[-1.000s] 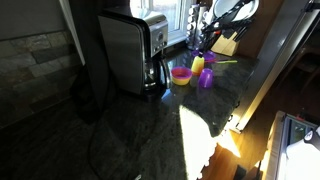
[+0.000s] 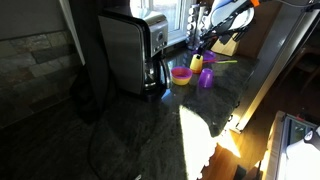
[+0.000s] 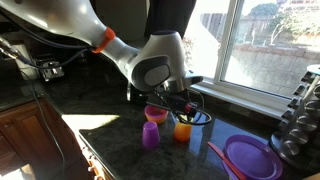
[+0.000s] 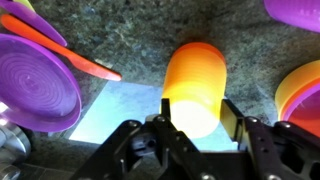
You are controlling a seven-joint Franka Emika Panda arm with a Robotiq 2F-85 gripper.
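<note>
An orange cup [image 4: 195,75] stands on the dark counter, seen from above in the wrist view, its near end pale with glare. The fingers of my gripper are spread on both sides of that end; whether they touch it I cannot tell. In exterior view 2 the gripper [image 3: 184,108] is low over the orange cup [image 3: 182,131], partly hiding it. A purple cup [image 3: 151,135] is beside it, and a pink-and-yellow bowl [image 2: 181,75] lies toward the coffee maker.
A purple plate [image 3: 252,150] with a red-orange utensil [image 3: 232,165] lies near the window side. The steel coffee maker [image 2: 135,50] rises beyond the bowl. A metal rack [image 3: 298,120] stands at the far edge. Open counter [image 2: 140,140] extends in front of the coffee maker.
The arm has shifted a little downward in exterior view 1, and its orange band has come into view. The cups and the bowl look unmoved.
</note>
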